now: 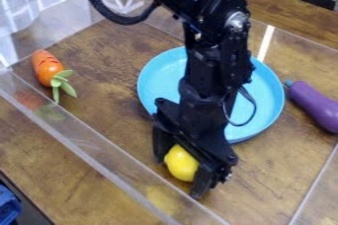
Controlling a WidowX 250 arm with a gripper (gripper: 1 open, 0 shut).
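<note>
The black gripper is down low at the front centre, its fingers around a yellow lemon-like object on the wooden table. Whether it grips the object or only surrounds it is unclear. A blue plate lies behind the arm, which hides much of it.
An orange carrot with green leaves lies at the left. A purple eggplant is at the right. A clear wall or edge runs diagonally across the lower left, with a blue object in the corner. Bare table shows between carrot and arm.
</note>
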